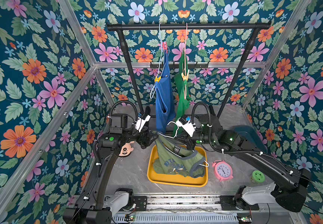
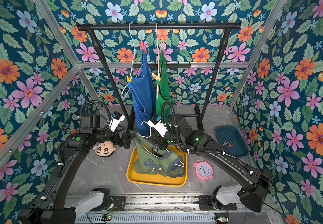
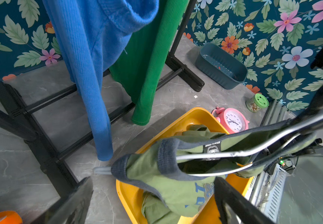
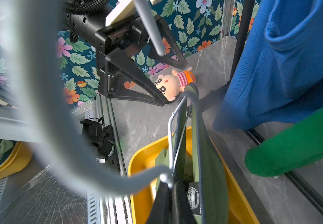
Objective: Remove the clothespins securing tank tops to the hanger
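Note:
An olive tank top point(image 1: 178, 162) droops over the yellow tray, still on its white wire hanger point(image 3: 228, 153). My right gripper is shut on the hanger's wire, under the hook. Close to the hanger's other end, which sticks out past the navy-trimmed strap, my left gripper stands open with that end ahead of its fingers. No clothespin shows on the olive top. On the rack, a yellow clothespin point(image 1: 157, 78) and a pink clothespin point(image 1: 164, 46) hold the blue tank top point(image 1: 165, 100); a pale yellow clothespin point(image 1: 185, 77) grips the green tank top point(image 1: 182, 97).
Beneath the olive top lies the yellow tray point(image 1: 157, 182). A teal bin point(image 2: 226, 130) at right holds a red clothespin point(image 2: 230, 145) and a pale one. Pink clock point(image 1: 222, 170), green-lidded jar point(image 1: 257, 176) and doll point(image 4: 168, 86) stand around. The black rack point(image 1: 213, 26) rises behind.

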